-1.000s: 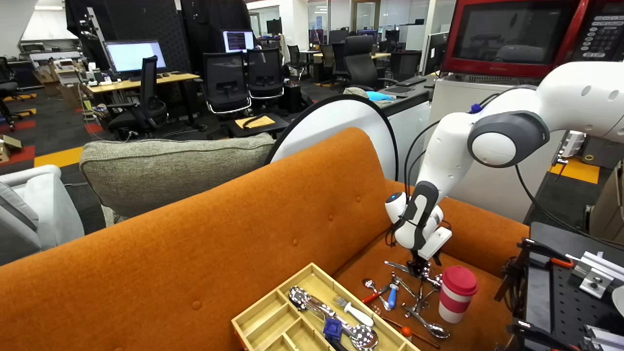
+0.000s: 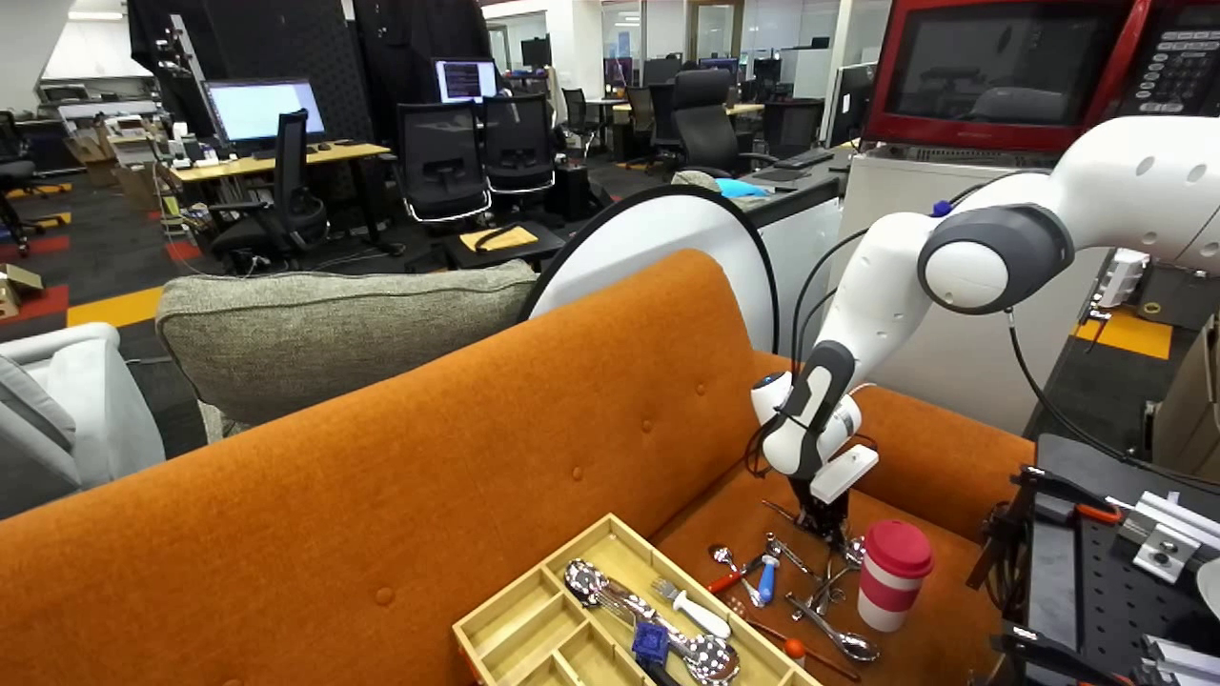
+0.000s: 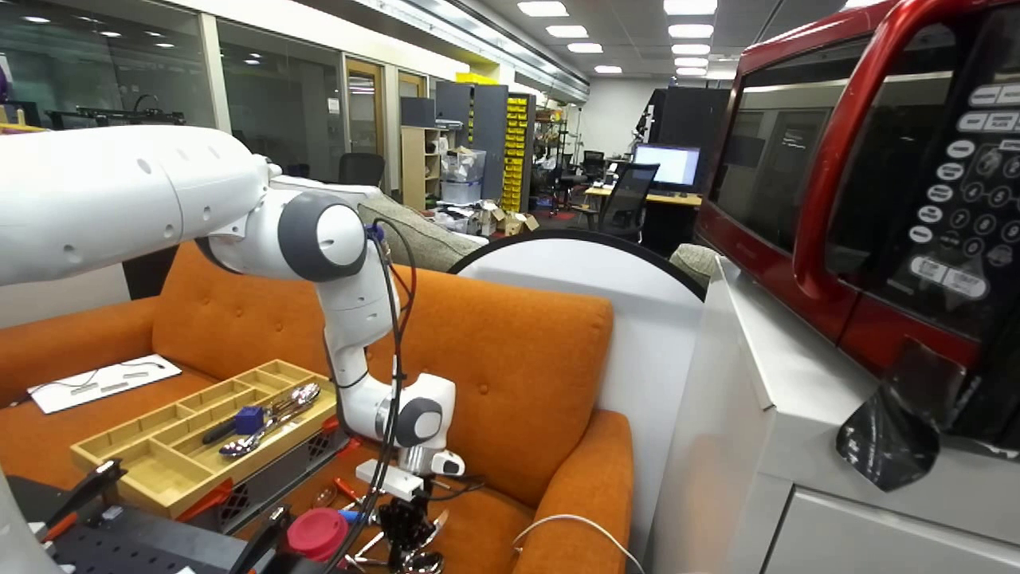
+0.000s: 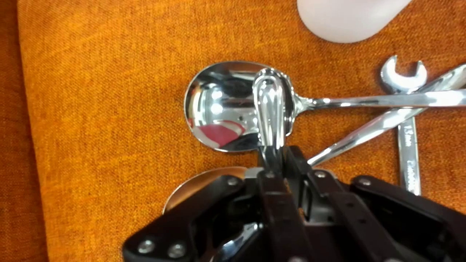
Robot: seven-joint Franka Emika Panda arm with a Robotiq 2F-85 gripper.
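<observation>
In the wrist view my gripper points down over a cluster of metal utensils, its fingers only a narrow gap apart. A shiny utensil handle runs up from the fingertips. I cannot tell whether they clamp it or only stand around it. Beyond this handle lies a large round spoon, its stem pointing right. Another rounded metal piece is partly hidden beneath the fingers. In the first exterior view the gripper is low over the sofa seat, its fingertips hard to make out.
A red-lidded cup stands close to the gripper. An open-ended wrench lies under crossing handles. Hand tools, among them a blue-handled one, clutter the seat. The wooden organizer holds cutlery. The sofa back rises behind.
The wrist has turned and shifted slightly, and the arm is a little higher. The silver utensil by the gripper shows at a different angle, less of it visible.
</observation>
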